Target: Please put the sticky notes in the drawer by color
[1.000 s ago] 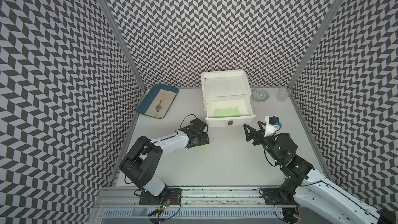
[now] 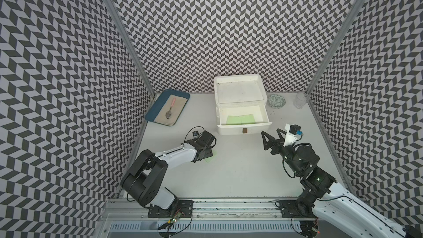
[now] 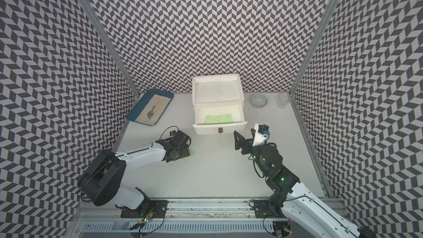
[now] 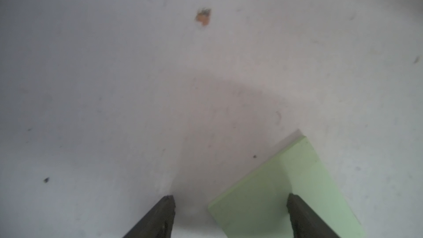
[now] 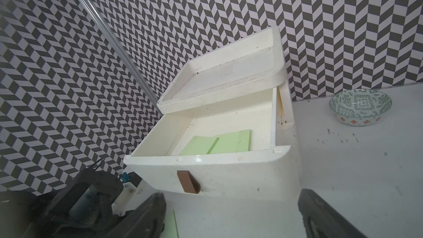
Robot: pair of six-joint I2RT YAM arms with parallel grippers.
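A pale green sticky-note pad [image 4: 282,185] lies flat on the table under my left gripper. That gripper's fingers stand apart, one over the pad and the other beside its corner. From the top left view only a green edge of the pad [image 2: 209,157] shows; the gripper body hides the rest. Two green pads [image 5: 229,142] lie side by side in the pulled-out white drawer [image 5: 246,171]. Front right of the drawer, my right gripper [image 2: 271,132] is open and empty.
Back left, a blue tray [image 2: 154,111] carries a cloth and a spoon [image 2: 169,112]. A patterned bowl [image 2: 276,101] and a clear glass [image 2: 301,100] stand back right. Bare table lies between the arms, in front of the drawer.
The right arm has moved only slightly right.
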